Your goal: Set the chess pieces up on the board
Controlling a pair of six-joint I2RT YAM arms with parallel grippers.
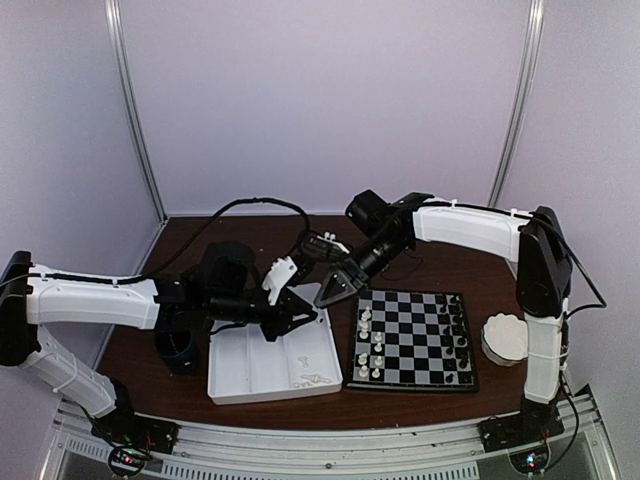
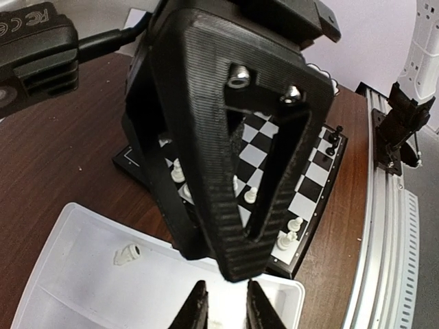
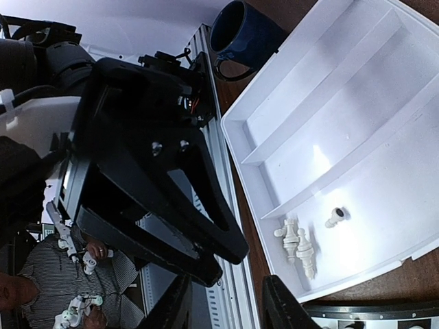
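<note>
Above the white tray [image 1: 228, 365], my left gripper and right gripper hang close together. Both have their fingers apart, and I see no piece between either pair. Inside the tray, one loose white piece [image 3: 336, 217] shows its dark base, beside several white pieces [image 3: 305, 253] near the front. Another white piece [image 2: 127, 253] lies towards the tray's back right corner. The chessboard [image 1: 418, 340] is to the right of the tray. White pieces [image 1: 378, 361] stand along its left side, black pieces [image 1: 449, 340] along its right.
A dark blue cup [image 3: 236, 31] stands left of the tray. Right of the board sits a round white-topped container [image 1: 505, 338]. The two arms crowd each other over the tray's back part, while the table behind the board is mostly clear.
</note>
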